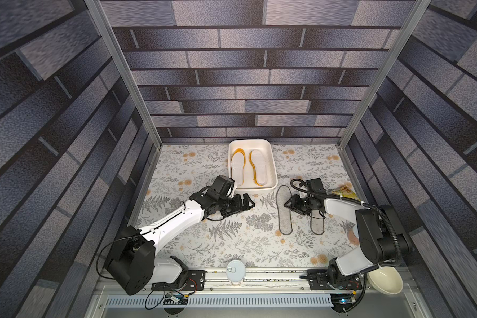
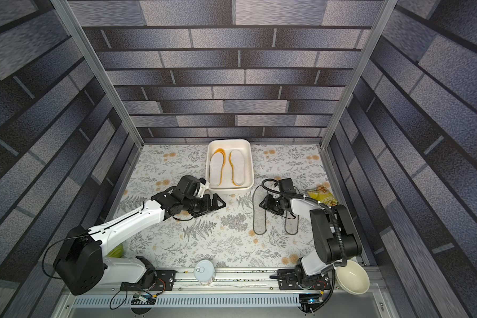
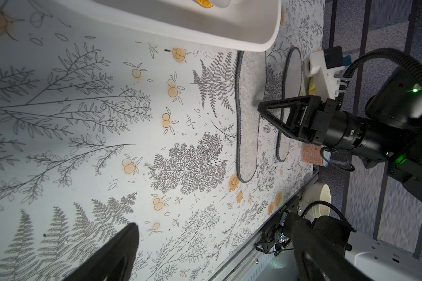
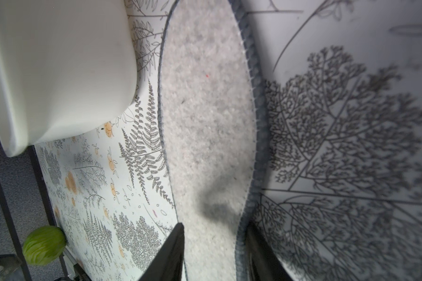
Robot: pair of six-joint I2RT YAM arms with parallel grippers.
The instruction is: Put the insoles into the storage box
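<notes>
The white storage box (image 1: 266, 180) holds two orange-edged white insoles (image 1: 238, 165). Two grey dark-rimmed insoles lie on the table in front and to its right, the left one (image 3: 250, 117) and the right one (image 3: 282, 149). My left gripper (image 1: 241, 203) stands open over the table, below-left of the box, its fingers empty. My right gripper (image 2: 268, 205) is low on the left grey insole, with its fingertips at that insole's dark edge in the right wrist view; whether they grip it is unclear.
A bowl (image 1: 384, 279) and a can (image 1: 235, 270) sit at the front edge. A yellow packet (image 2: 322, 195) lies at the right. The table's left part is mostly clear.
</notes>
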